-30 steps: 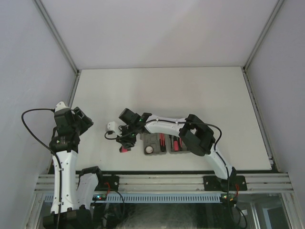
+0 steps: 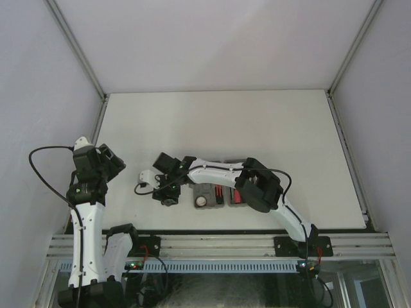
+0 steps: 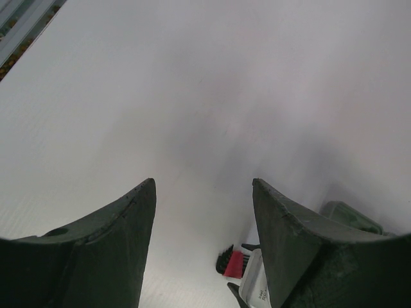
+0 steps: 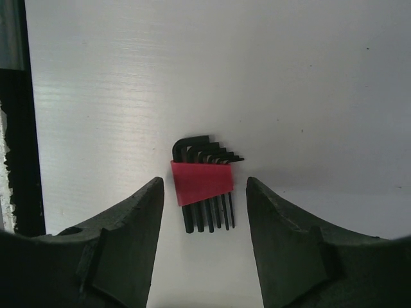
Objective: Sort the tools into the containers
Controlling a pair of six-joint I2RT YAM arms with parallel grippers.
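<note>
A red-holdered hex key set (image 4: 201,183) lies on the white table between the fingertips of my right gripper, which is part open around it, not visibly touching. In the top view my right gripper (image 2: 168,196) covers the set. My left gripper stands open at the table's left edge with nothing between its fingers; the same set shows small beside it in the left wrist view. Two grey containers (image 2: 204,202) with red tools and a round item in them are partly hidden under the right arm.
The back and right of the white table (image 2: 257,122) are clear. The front rail (image 2: 212,240) runs along the near edge.
My right gripper has moved a little left and over the hex key set, which it now hides in the top view. The left arm has not moved.
</note>
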